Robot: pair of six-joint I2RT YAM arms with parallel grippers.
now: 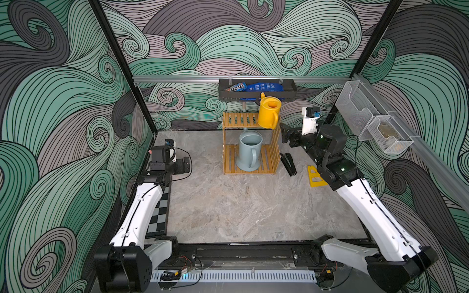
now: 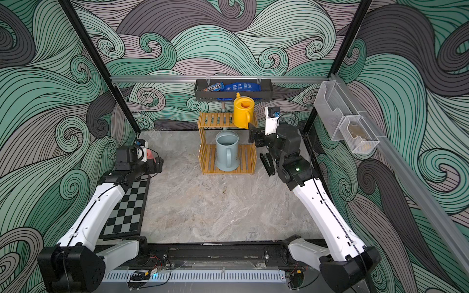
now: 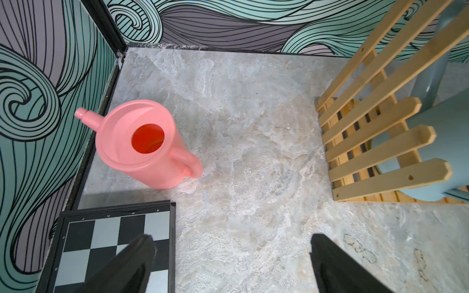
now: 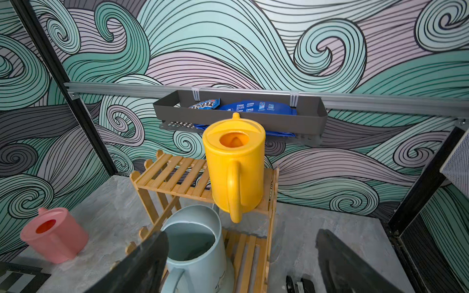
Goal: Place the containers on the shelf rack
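Observation:
On the right end of the wooden shelf's point(image 4: 171, 174) upper tier stands a yellow watering can point(image 4: 234, 171), upright, handle toward the front. A larger grey-blue can point(image 1: 250, 151) occupies the lower tier. The pink watering can point(image 3: 146, 146) rests on the table at the far left, mostly hidden by the left arm in the top views. My right gripper is open and empty, clear of the yellow can and to its right in the top left view. Also open with nothing between its fingers is my left gripper, near the pink can.
A chequered board point(image 2: 126, 210) lies at the left edge. Right of the shelf are a black tool point(image 1: 288, 164) and a yellow piece point(image 1: 316, 176). A dark bin point(image 4: 244, 114) hangs behind the shelf. The table's front middle is free.

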